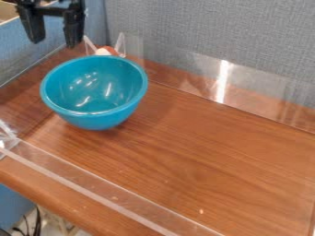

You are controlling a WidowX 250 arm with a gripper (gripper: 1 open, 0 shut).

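Observation:
A teal bowl point(94, 101) stands on the left part of the wooden table, empty inside. My black gripper point(53, 33) hangs at the top left, above and behind the bowl, its two fingers apart with nothing seen between them. Just behind the bowl's rim is a small, partly hidden pale and orange object point(106, 52); what it is, I cannot tell.
Clear plastic edging runs along the table's back and front. A grey textured wall point(222, 37) stands behind. A clear object point(5, 138) sits at the left edge. The middle and right of the table are bare.

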